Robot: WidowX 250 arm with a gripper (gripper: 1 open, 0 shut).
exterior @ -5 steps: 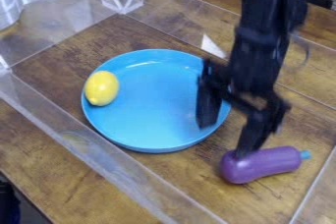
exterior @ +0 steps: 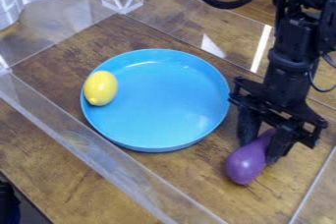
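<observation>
My gripper [exterior: 270, 130] is down at the right, its black fingers over a purple eggplant-like object [exterior: 246, 165] on the wooden table, covering its upper end; whether they grip it is hidden. Left of the gripper sits a blue plate [exterior: 155, 105] with a yellow lemon-like object [exterior: 100, 87] on its left side.
Clear plastic walls [exterior: 79, 149] run along the near left and across the back. Bare wood [exterior: 53, 51] shows left of the plate, and some more lies below the purple object at the lower right.
The gripper has shifted right and lower over the purple object, which now points more toward the camera, its upper end under the fingers.
</observation>
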